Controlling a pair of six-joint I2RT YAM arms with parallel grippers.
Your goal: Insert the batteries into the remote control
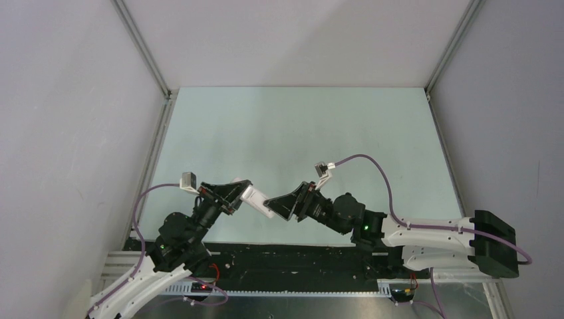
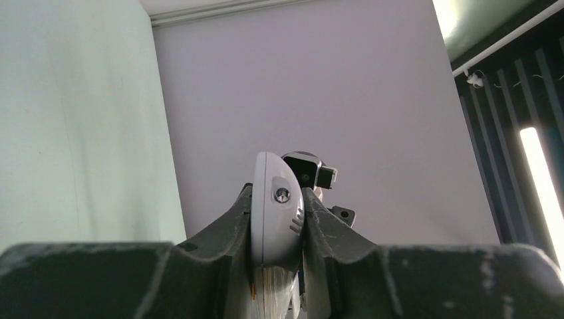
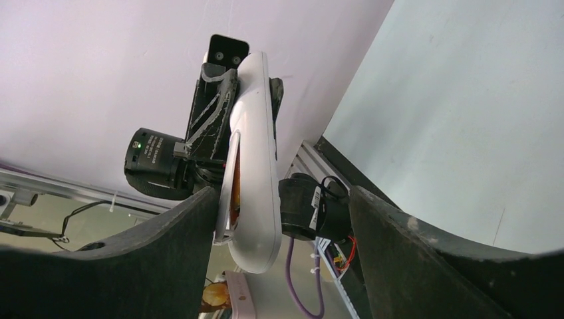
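Observation:
A white remote control is held off the table, tilted, with my left gripper shut on its far end. In the right wrist view the remote stands nearly upright, edge-on. A thin white flap, apparently its cover, stands partly away from the body. Something orange, perhaps a battery, shows in that gap; most of the inside is hidden. My right gripper is part open around the remote's lower part. Its left finger lies close against the flap, while its right finger stays clear of the remote.
The pale table is bare behind both arms. A dark strip runs along its front edge. In the right wrist view, a light object with something orange-brown beside it sits low down; I cannot tell what it is.

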